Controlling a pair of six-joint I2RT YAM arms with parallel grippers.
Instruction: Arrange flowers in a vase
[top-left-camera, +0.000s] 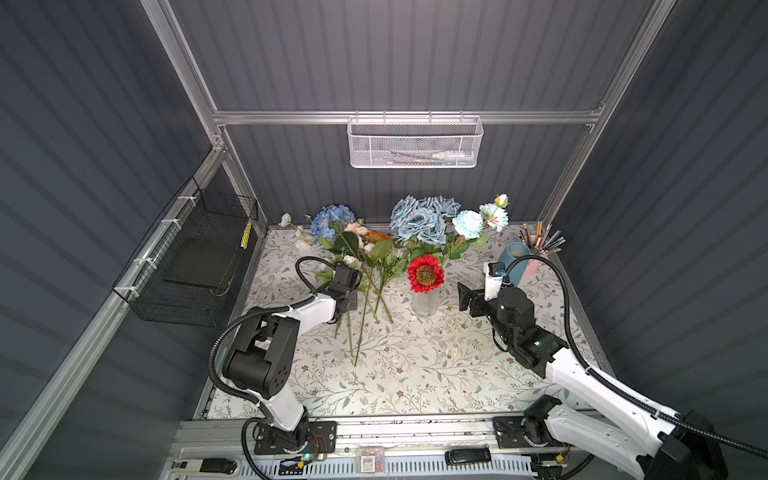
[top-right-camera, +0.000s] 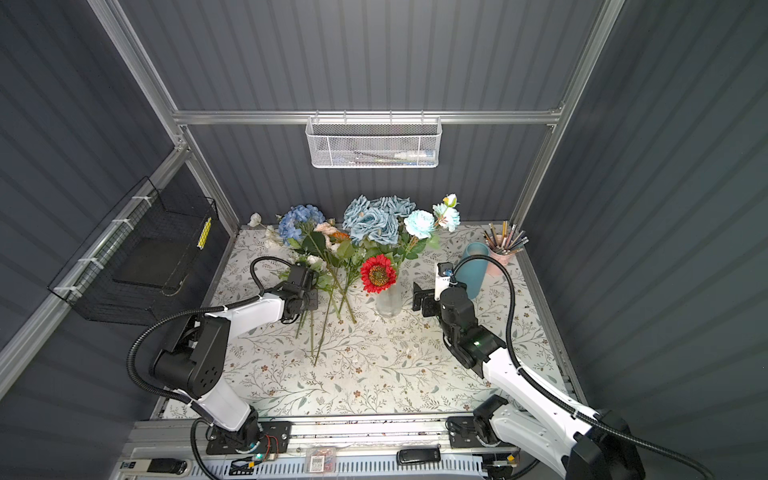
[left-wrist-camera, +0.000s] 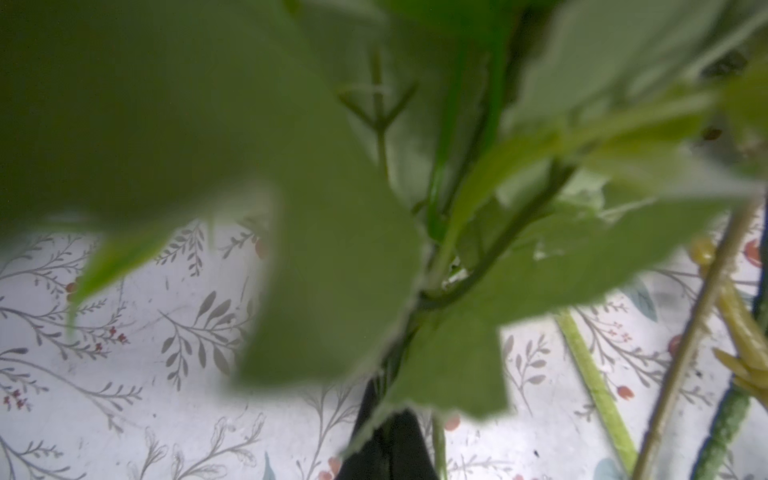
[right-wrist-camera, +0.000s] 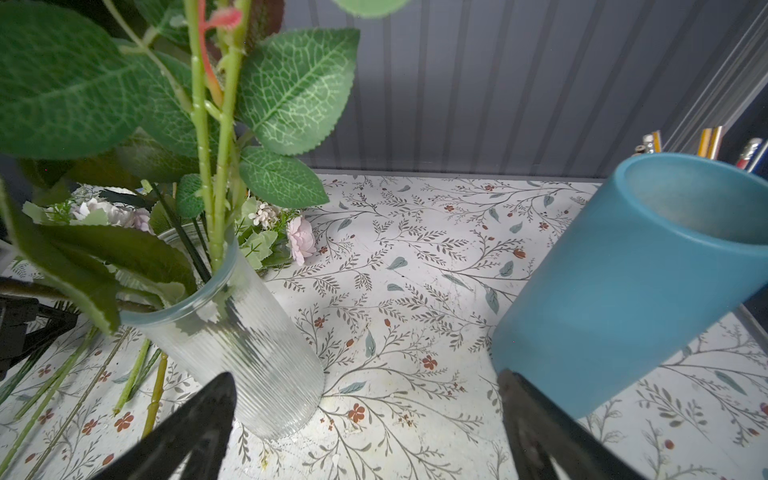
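A clear ribbed vase (right-wrist-camera: 248, 360) stands upright mid-table, holding large blue roses (top-left-camera: 422, 220), pale blue blooms (top-left-camera: 468, 224) and a red flower (top-left-camera: 425, 274). Left of it lies a pile of stems and blooms, including a blue hydrangea (top-left-camera: 332, 220). My left gripper is shut among the leaves of this pile. A thin dark stem (left-wrist-camera: 460, 292) runs down to its tips, but leaves hide whether it passes between them. Just right of the vase, my right gripper stands open, with nothing between its fingers.
A blue cup (right-wrist-camera: 616, 296) and a pink pencil holder (top-right-camera: 501, 256) stand at the back right, close by the right arm. A white mesh basket (top-left-camera: 415, 144) hangs on the back wall, a black wire basket (top-left-camera: 192, 264) on the left. The table's front middle is clear.
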